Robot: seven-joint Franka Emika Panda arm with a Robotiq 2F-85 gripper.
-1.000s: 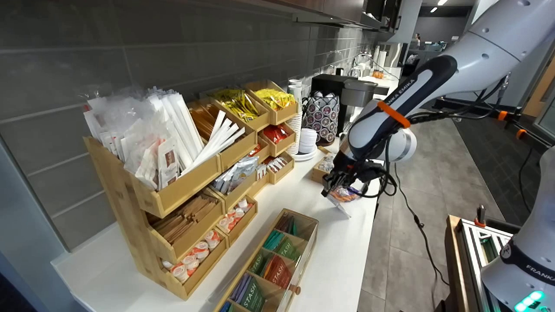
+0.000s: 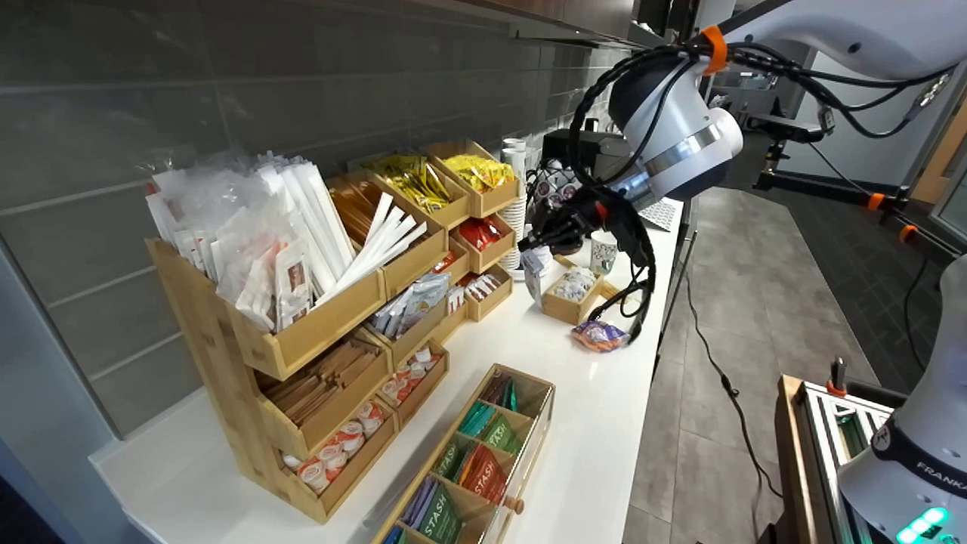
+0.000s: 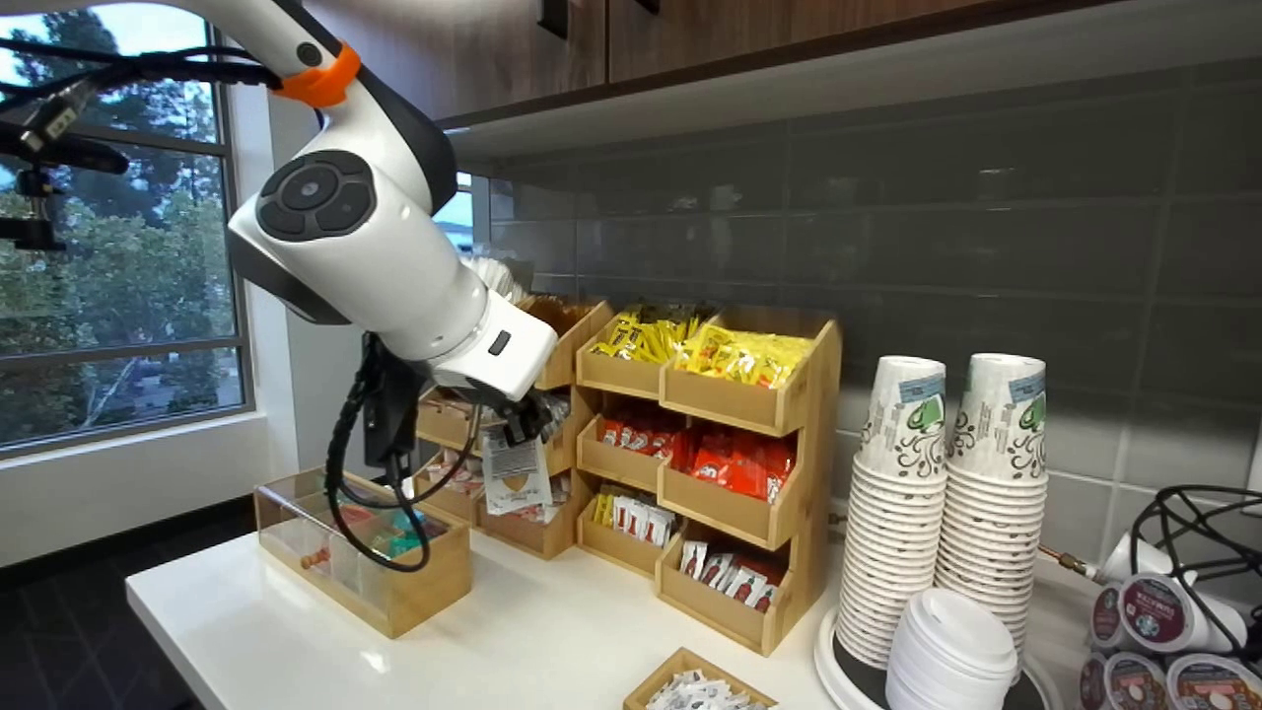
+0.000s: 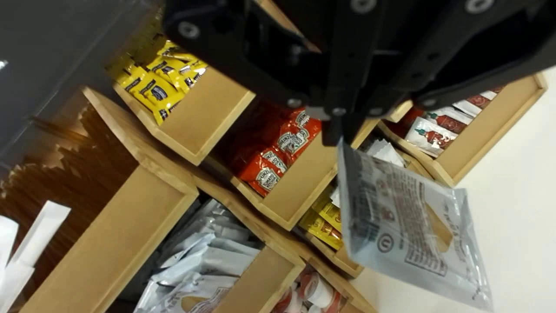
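A pale, clear-edged flat packet [image 4: 412, 224] with brown print dangles from my gripper, pinched at one edge between the shut fingertips. In exterior view 1 the same packet [image 2: 535, 272] hangs below the gripper [image 2: 529, 243], above the counter and right of the wooden condiment rack [image 2: 208, 363]. Exterior view 2 shows the packet [image 3: 517, 471] in front of the rack's lower bins. Similar silvery packets [image 4: 208, 261] fill a middle-tier bin [image 4: 266, 287], lower left in the wrist view. The held packet touches nothing else that I can see.
Yellow packets [image 4: 156, 86], red ketchup packets [image 4: 281, 151] and white-and-red sachets [image 4: 438, 130] fill neighbouring bins. A tea box [image 2: 535, 426] stands in front of the rack. Stacked cups [image 3: 899, 521] stand beside it. A purple-orange snack bag [image 2: 600, 335] lies near the counter's front edge.
My gripper has risen from low over the counter by the snack bag and moved left toward the rack, carrying the packet. The snack bag stays on the counter.
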